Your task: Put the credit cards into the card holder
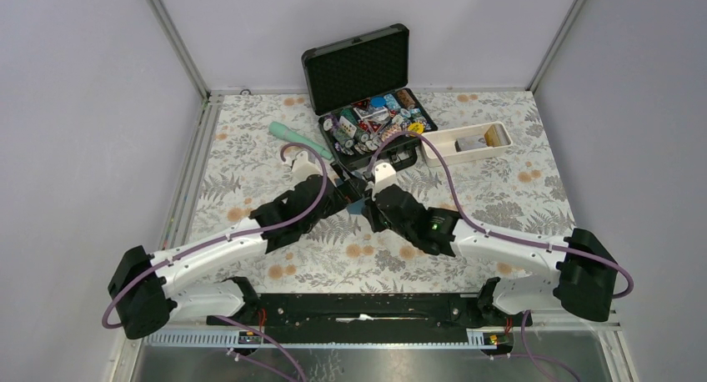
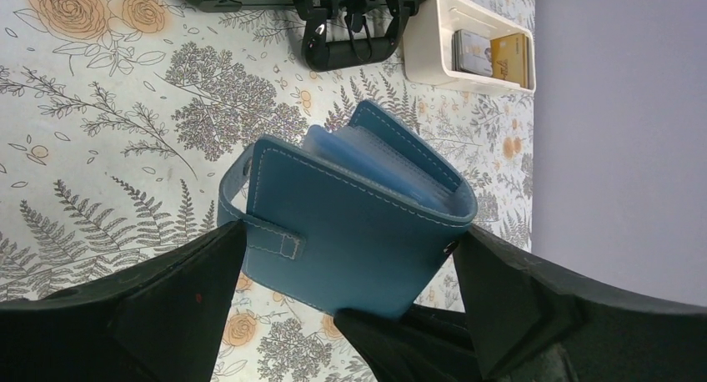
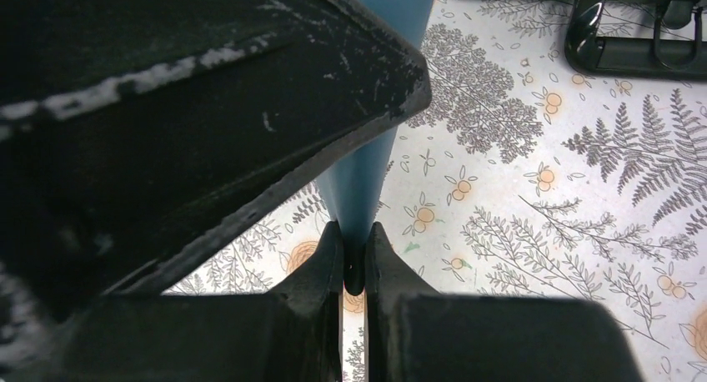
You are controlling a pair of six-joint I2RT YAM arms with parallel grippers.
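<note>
A blue card holder (image 2: 350, 223) with clear inner sleeves (image 2: 379, 165) hangs above the table, its strap side toward the left. In the right wrist view, my right gripper is shut on the holder's lower edge. My left gripper holds the holder, its fingers (image 2: 158, 290) spread on either side and pressing against it. One left finger hides much of the holder in the right wrist view. Several credit cards (image 2: 473, 52) stand in the white bin (image 2: 427, 36), beside a yellow box or card stack (image 2: 508, 59).
An open black case (image 1: 354, 69) full of small items lies at the back, its handle (image 2: 350, 52) facing the arms. A green cylinder (image 1: 296, 138) rests left of it. Both arms are close together at mid-table; the right side of the table is clear except for the white bin at the back.
</note>
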